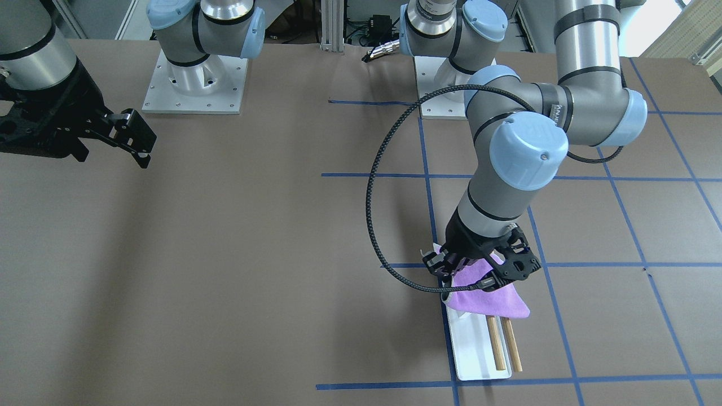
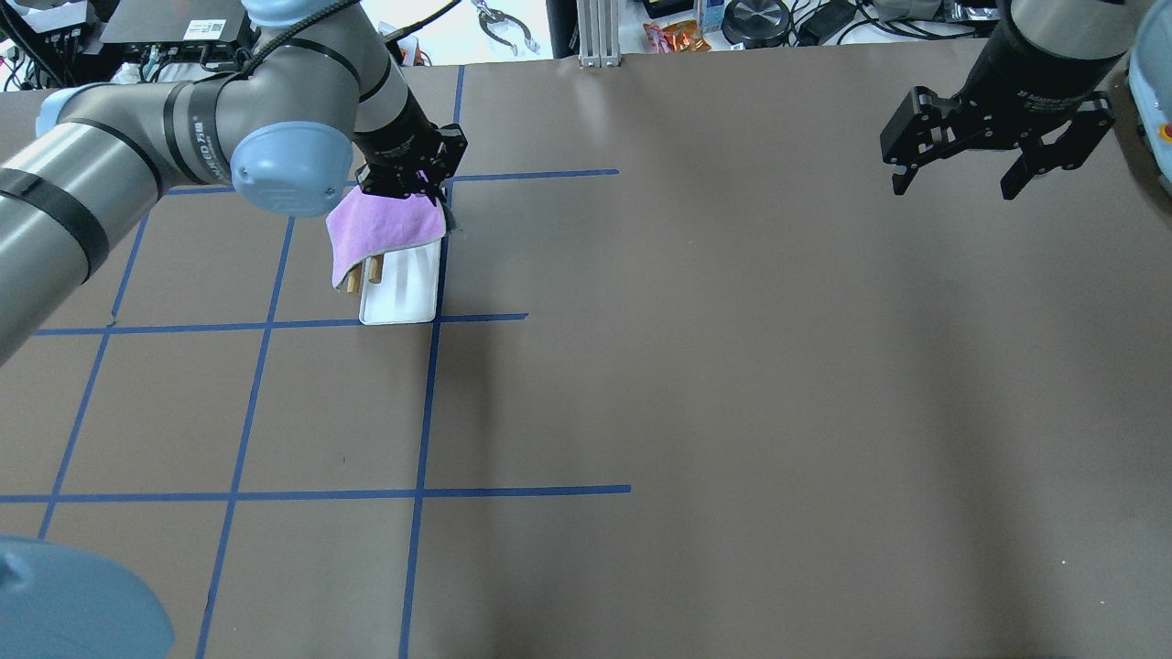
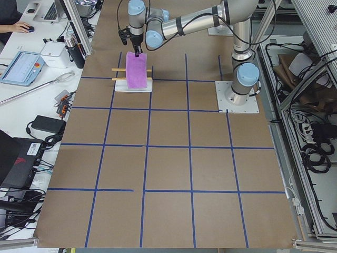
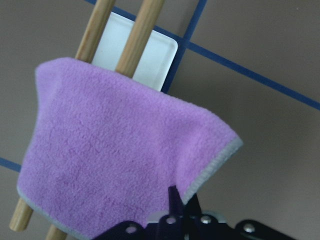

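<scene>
A purple cloth point(image 1: 497, 303) with a grey edge is draped over two wooden sticks point(image 1: 494, 344) that lie along a white tray point(image 1: 467, 348). My gripper is at the cloth's corner, shut on it, in the left wrist view. From the top, the gripper point(image 2: 437, 198) is over the tray's far part, with the cloth point(image 2: 379, 231) hanging from it toward the left. The sticks show beyond both ends of the cloth in the left wrist view.
A second arm point(image 2: 989, 132) with a black end stands off to one side. Other arm bases point(image 1: 193, 95) are at the back of the table. The floor of the table between them, marked with blue tape lines, is clear.
</scene>
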